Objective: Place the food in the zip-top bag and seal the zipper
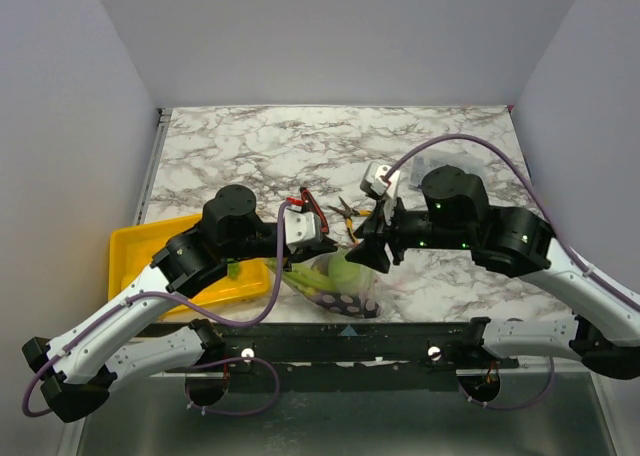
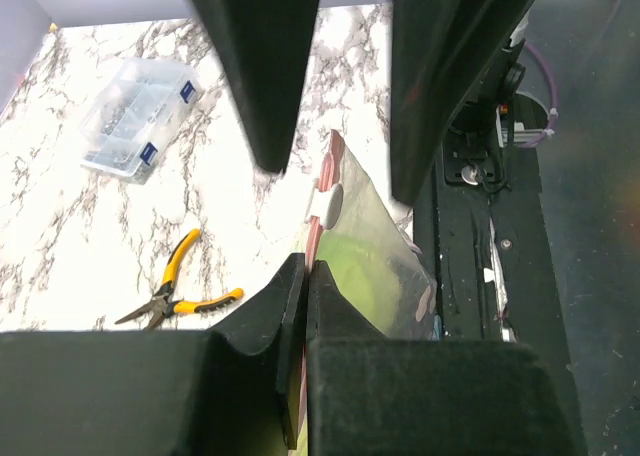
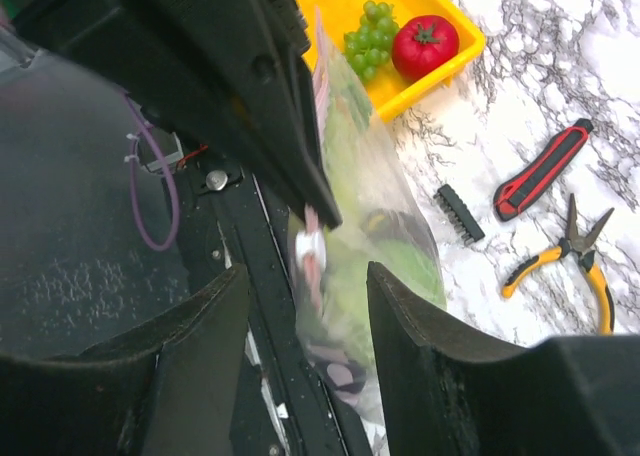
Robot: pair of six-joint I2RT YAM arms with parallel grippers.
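Observation:
The clear zip top bag stands near the table's front edge, with green food visible inside. In the left wrist view, my left gripper is shut on the bag's pinkish zipper edge. A white slider sits on that edge, just beyond the left fingertips. My right gripper is open, its fingers spread to either side of the zipper line near the slider. Nothing shows clamped between them. Whether the zipper is closed along its length cannot be made out.
On the left stands a yellow tray; a tomato and green grapes lie in it. Pliers, a red-black cutter and a clear parts box rest behind the bag. The back of the table is clear.

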